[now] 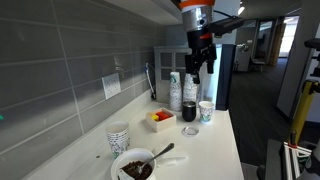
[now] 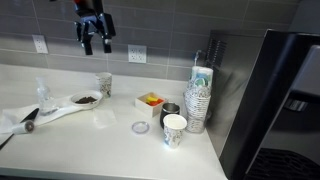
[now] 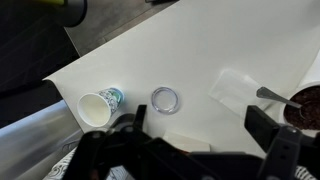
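Observation:
High above the white counter hangs my gripper (image 1: 203,71), its two fingers apart and nothing between them. The wrist view looks down past the same gripper, with a wide gap between the fingers. Beneath it lie a round clear lid (image 3: 165,100) and a thin translucent sheet (image 3: 234,91). A white patterned cup (image 2: 174,131) stands upright near the counter's right side, its open mouth up. Toward the other end sits a white bowl (image 1: 122,158) of dark contents, a spoon (image 1: 156,158) leaning out of it.
A small box (image 2: 151,103) with red and yellow items stands near the wall, beside a dark canister (image 2: 170,113). Tall cup stacks (image 2: 197,103) rise close to a dark appliance (image 2: 262,95). Another cup stack (image 1: 118,136) is behind the bowl. The front counter is mostly clear.

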